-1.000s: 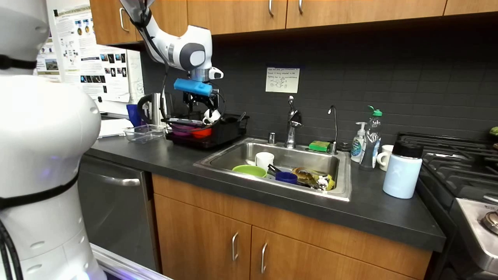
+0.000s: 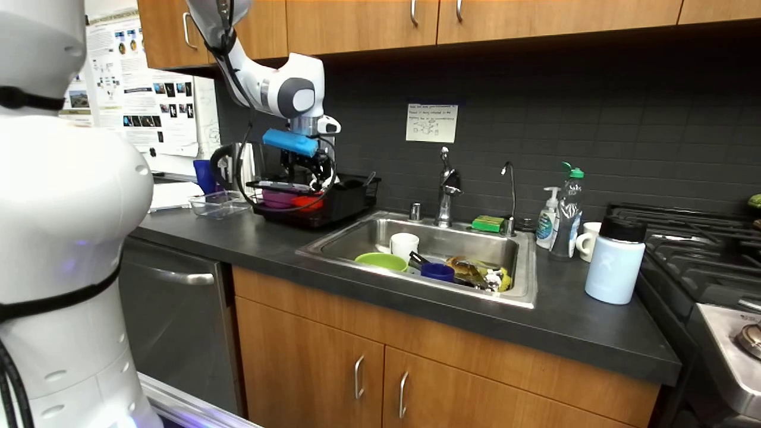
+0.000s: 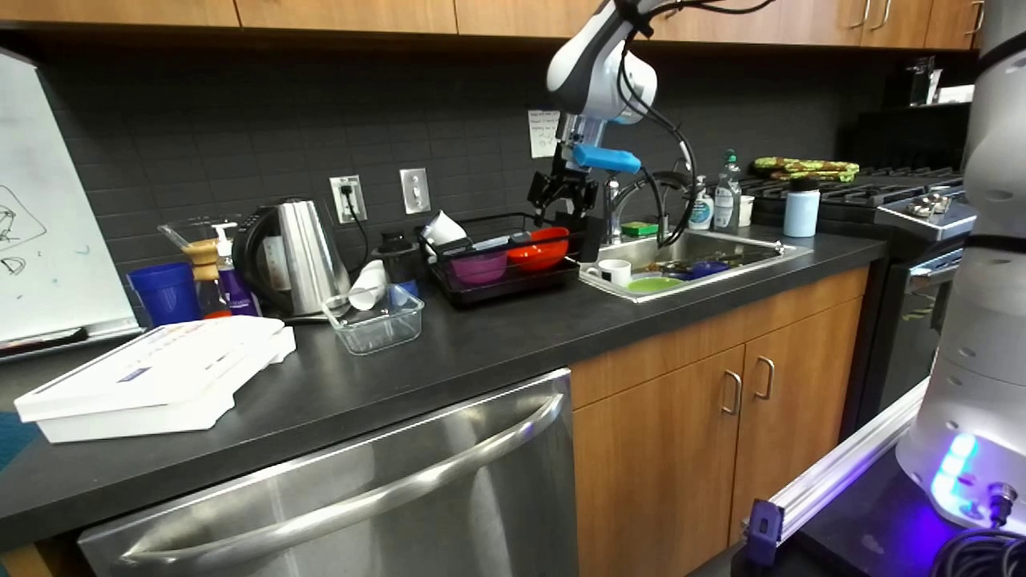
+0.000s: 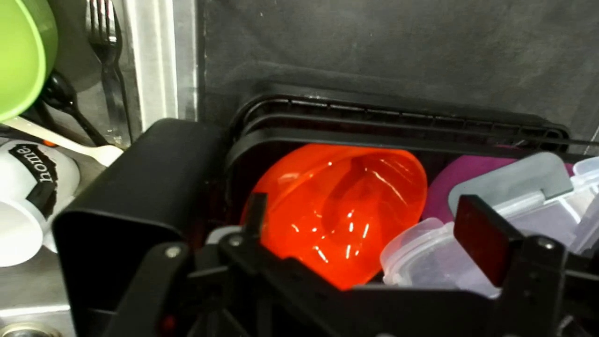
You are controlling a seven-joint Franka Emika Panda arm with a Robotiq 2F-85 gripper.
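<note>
My gripper is open above the black dish rack (image 3: 505,288), its two dark fingers spread wide with nothing held between them. Below the gap, in the wrist view, lies a shiny red-orange bowl (image 4: 342,213) inside the rack. A purple bowl (image 4: 443,188) sits beside it, partly covered by clear plastic lids (image 4: 438,252) with a grey clip. From the side, the gripper (image 3: 563,197) hangs over the rack near the red bowl (image 3: 540,248). How far the fingertips are from the bowl's rim is hard to tell.
A black utensil holder (image 4: 146,174) stands at the rack's sink end. The sink (image 2: 335,251) holds a green bowl (image 2: 381,261), a white mug (image 2: 404,245) and a blue cup (image 2: 437,271). Left of the rack are a clear container (image 3: 380,327) and a kettle (image 3: 308,255).
The arm has come down a little toward the rack, with a slight tilt of the wrist. The dishes in the sink have not moved.
</note>
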